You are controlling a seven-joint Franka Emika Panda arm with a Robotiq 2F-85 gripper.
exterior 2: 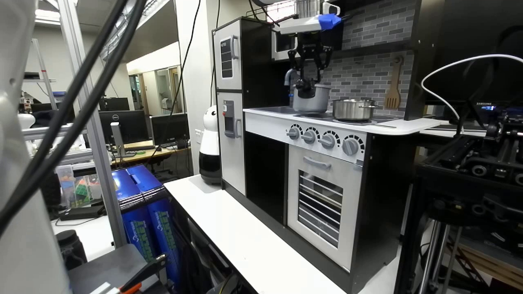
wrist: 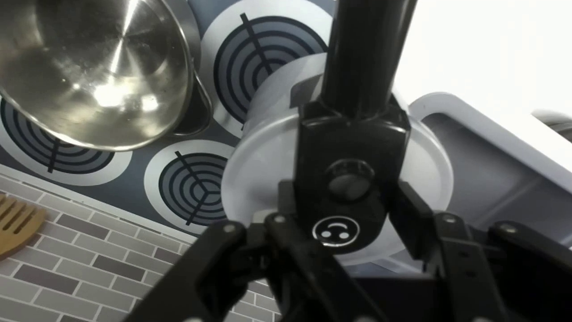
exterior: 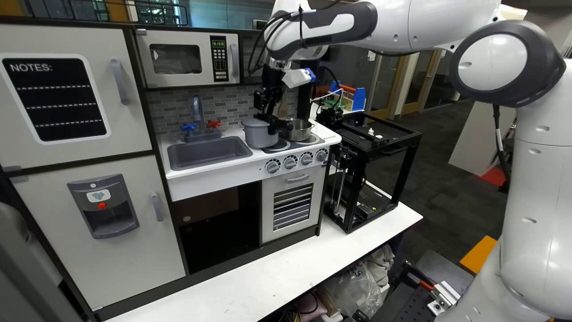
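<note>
My gripper is shut on a black piece [wrist: 351, 139] with a round hollow, a smiley mark and a thick cylindrical arm. It lies across the top of the grey pot [wrist: 252, 177] in the wrist view; whether it is joined to the pot, I cannot tell. In the first exterior view, the grey pot [exterior: 259, 134] is upright at the left part of the stove, beside the sink, with my gripper [exterior: 271, 115] over its right side. From the other side, the gripper [exterior 2: 307, 81] points down at the grey pot [exterior 2: 321, 99], whose base touching the stove is unclear.
A steel pot [exterior 2: 352, 110] stands close by on the stove's right side. The grey sink [exterior: 209, 153] adjoins the stove on the left. Behind is the brick-pattern wall with a hanging wooden spatula [exterior 2: 393, 85]. One burner [wrist: 193, 188] between pots and wall is bare.
</note>
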